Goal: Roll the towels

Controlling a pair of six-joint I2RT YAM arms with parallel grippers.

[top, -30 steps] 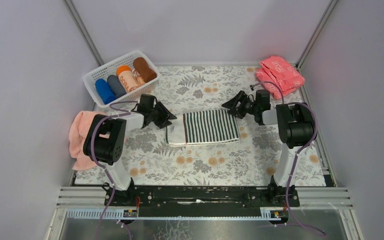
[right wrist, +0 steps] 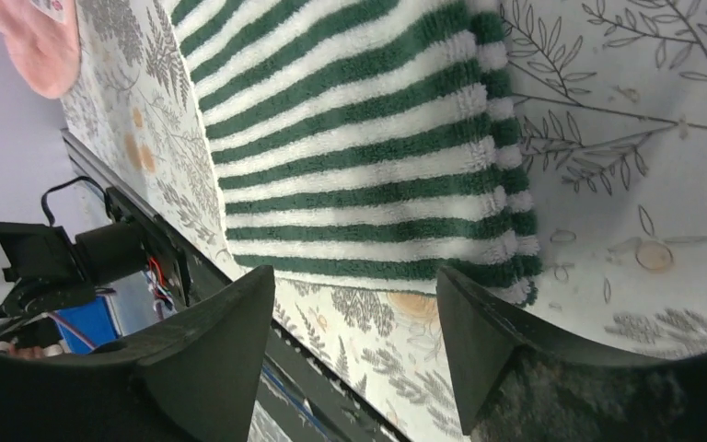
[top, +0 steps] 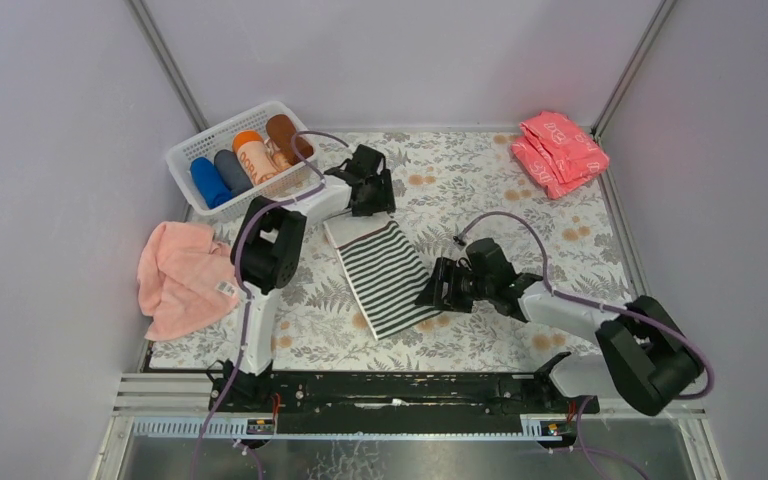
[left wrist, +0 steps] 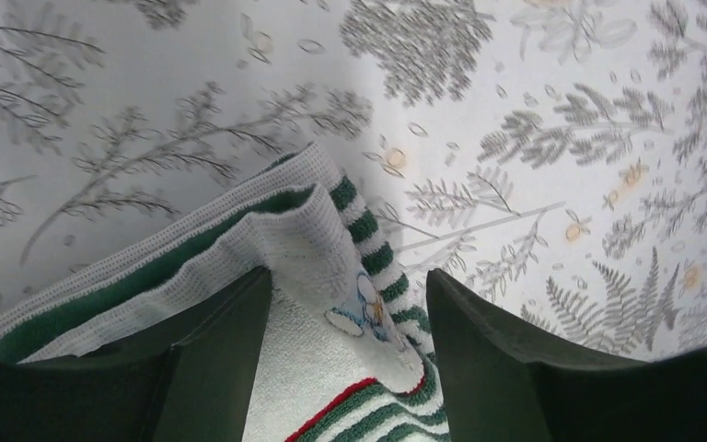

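A green-and-white striped towel [top: 386, 268], folded in layers, lies slantwise across the middle of the table, with a plain white band at its far end. At that far end, the left gripper [top: 373, 212] stands part open. The left wrist view has a raised towel corner [left wrist: 318, 239] with a small tag between its fingers, not clamped. My right gripper [top: 430, 303] is open over the towel's near right corner. In the right wrist view, the folded striped end [right wrist: 396, 235] lies flat just beyond the spread fingers.
A white basket [top: 182, 170] of rolled towels sits at the back left. Left of the striped towel lies a crumpled pink towel [top: 182, 280]. Folded coral cloths [top: 560, 152] rest at the back right. The table is otherwise clear around the right side.
The towel has turned from lying sideways to slanting, its right end swinging toward the near edge. My left gripper moved right and away; the right one came nearer and left, and now stands open.
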